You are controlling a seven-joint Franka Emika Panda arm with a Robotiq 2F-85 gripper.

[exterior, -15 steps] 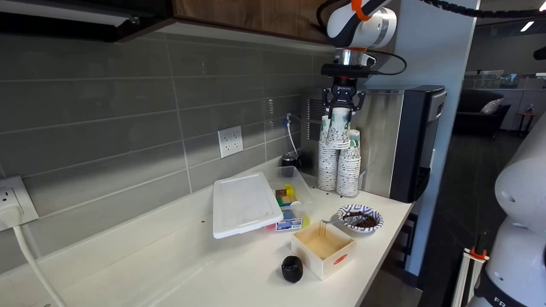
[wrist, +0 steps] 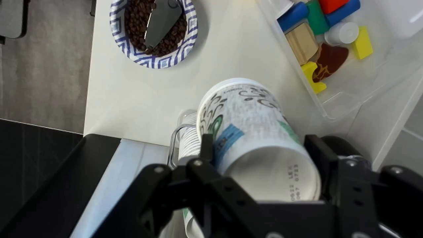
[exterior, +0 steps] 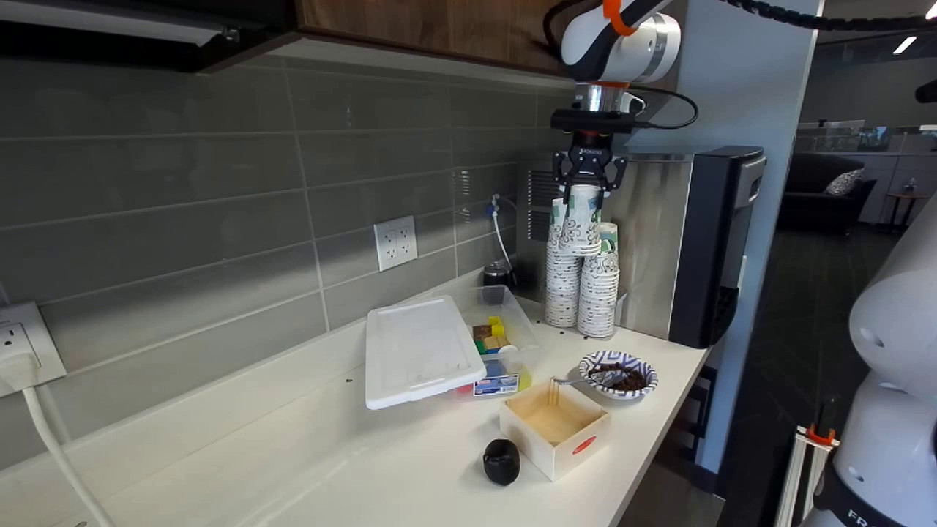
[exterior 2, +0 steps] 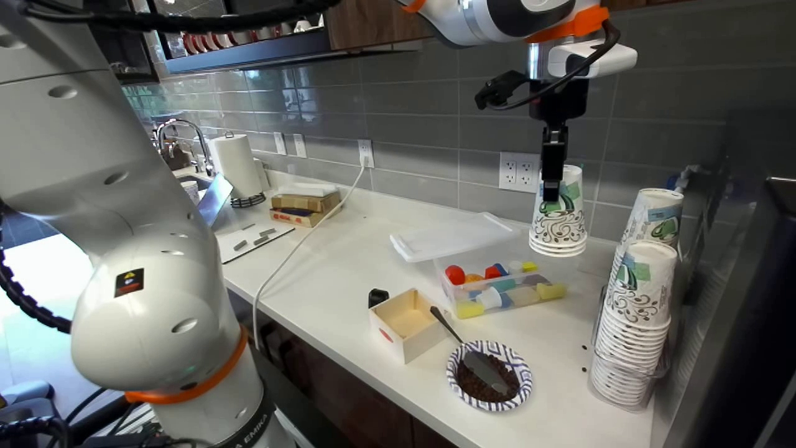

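Upside-down paper cups [exterior 2: 559, 213], nested with several rims showing at the bottom, hang in the air above the counter. My gripper is shut on them, one finger [wrist: 206, 148] on each side of the cup wall. Exterior view 2 shows them clear of the counter, up and to the left of two tall stacks of the same cups. The front stack [exterior 2: 638, 321] and the rear stack [exterior 2: 658, 213] stand beside the steel appliance. From exterior view 1 the held cups [exterior: 581, 219] overlap the stacks behind.
A patterned bowl [exterior 2: 453, 371] of brown beans with a scoop sits near the counter edge. Beside it are a wooden box [exterior 2: 407, 347] and a black object [exterior 2: 378, 297]. A clear bin [exterior 2: 515, 307] of toys has its white lid [exterior 2: 455, 235] askew. The steel appliance [exterior: 650, 237] bounds one end.
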